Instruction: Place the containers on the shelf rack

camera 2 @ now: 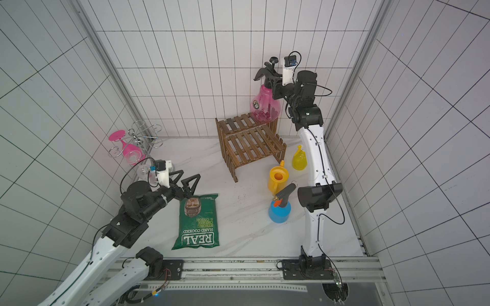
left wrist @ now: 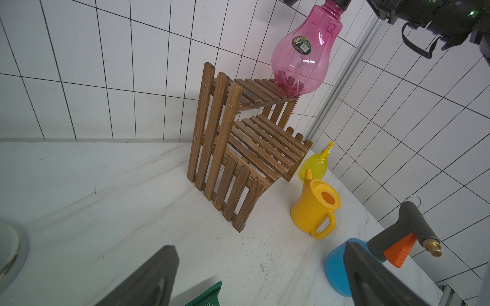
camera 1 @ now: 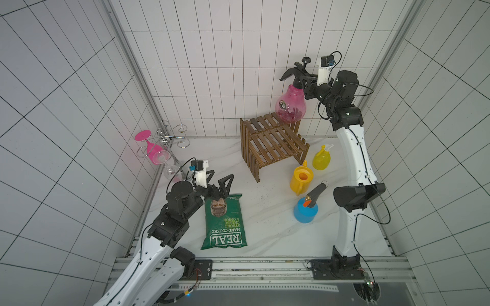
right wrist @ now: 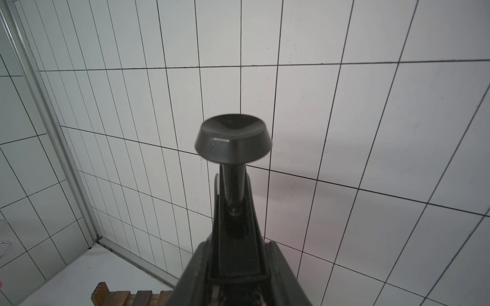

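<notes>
The pink, clear, bulb-shaped watering can [camera 1: 291, 106] with a black pump head [right wrist: 237, 244] hangs upright from my right gripper [camera 1: 306, 85], which is shut on that head. Its base is over the right end of the upper tier of the brown slatted shelf [camera 1: 270, 142]. In the left wrist view, the can [left wrist: 303, 53] appears low against that tier's right edge; whether it touches the slats I cannot tell. Over the table at left, my left gripper [camera 1: 222, 177] stands open and empty, its fingers [left wrist: 160, 270] wide apart.
A yellow can [camera 1: 302, 178], a yellow-green bottle [camera 1: 321, 160] and a blue sprayer [camera 1: 304, 211] stand right of and in front of the shelf. A green crisp packet [camera 1: 224, 224] lies below my left gripper. The metal rack [camera 1: 166, 135] with glasses stands at left. The shelf's lower tier is empty.
</notes>
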